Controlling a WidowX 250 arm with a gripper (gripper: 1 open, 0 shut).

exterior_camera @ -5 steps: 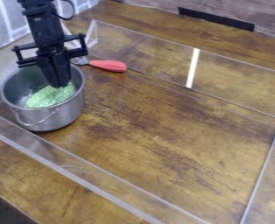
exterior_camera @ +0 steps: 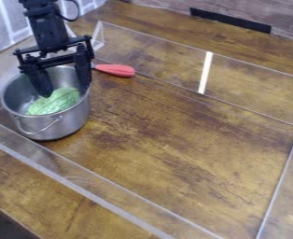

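My black gripper (exterior_camera: 54, 73) hangs over a steel pot (exterior_camera: 64, 125) at the left, its open fingers reaching down into the pot's upper part. Inside the pot lies a pale green object (exterior_camera: 52, 103), with nothing clearly held between the fingers. A red-handled utensil (exterior_camera: 116, 70) lies behind the pot to the right, its far end partly hidden by the arm.
The wooden table (exterior_camera: 199, 149) is clear across the middle and right. Clear strips or walls border the work area, with a white reflection on the one at the back right.
Over the last second my gripper has opened in place at the pot, and its fingers now sit wider apart around the upper part of the interior.
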